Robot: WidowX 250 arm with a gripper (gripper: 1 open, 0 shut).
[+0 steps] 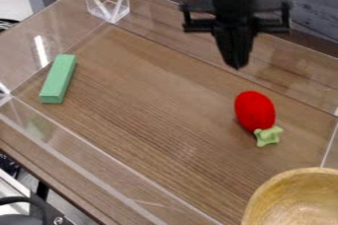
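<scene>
The dark gripper (238, 53) is raised at the top centre, its lower tip pointing down, with nothing visible below it; it looks shut. A red oval object (254, 110) lies on the wooden table to the lower right, apart from the gripper, with a small light-green piece (267, 135) at its lower end.
A green block (57, 78) lies at the left. A clear wire-like holder (106, 4) stands at the back left. A yellow bowl (301, 201) is at the bottom right, and dark cables are at the lower left corner. The table's centre (145, 130) is clear.
</scene>
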